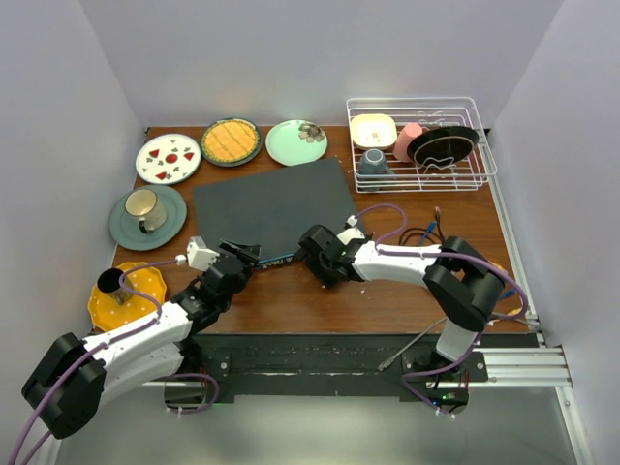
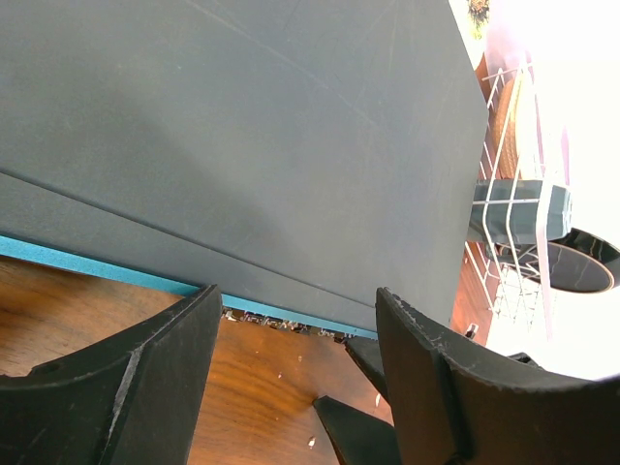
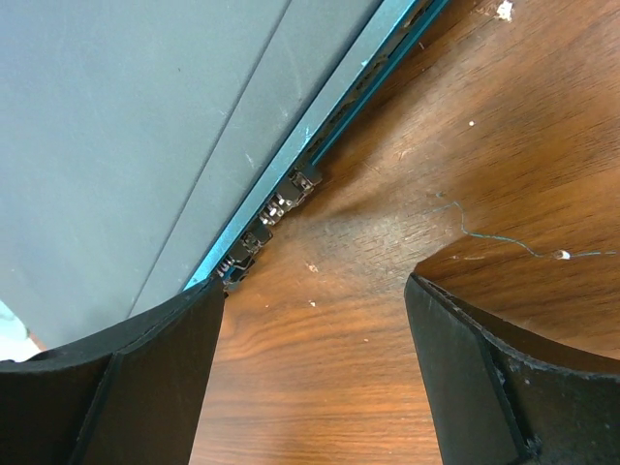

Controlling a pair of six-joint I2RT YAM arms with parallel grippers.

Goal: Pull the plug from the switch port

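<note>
The dark grey switch panel [image 1: 267, 208] lies on the wooden table, a blue strip with small port parts [image 3: 283, 199] along its front edge. My left gripper [image 1: 250, 252] is open over that edge, nothing between its fingers. My right gripper is part open at the right stretch of the edge, with bare wood and the strip's end parts in its view between and beyond its fingers. I cannot make out a plug clearly in any view.
Plates line the back and left, a mug [image 1: 145, 208] on one. A dish rack [image 1: 423, 177] stands at back right, coiled cables [image 1: 426, 231] below it. Bare table lies in front of the panel.
</note>
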